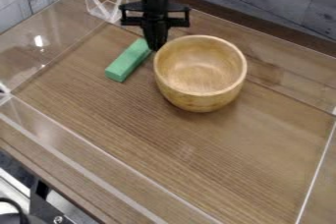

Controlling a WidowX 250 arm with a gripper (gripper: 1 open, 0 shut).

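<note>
My black gripper (155,31) hangs at the upper middle, shut, with nothing visible between its fingers; its tips are partly hard to make out. Just below it a green block (126,61) lies flat on the wooden table. A large tan bowl (198,74) stands to the right of the block, close to it, its back-left rim beside the gripper's lower end.
The wooden table (223,169) is clear in front and on the right. A clear plastic object (105,2) is at the back left. A dark wall runs along the back, and dark floor shows at the lower left.
</note>
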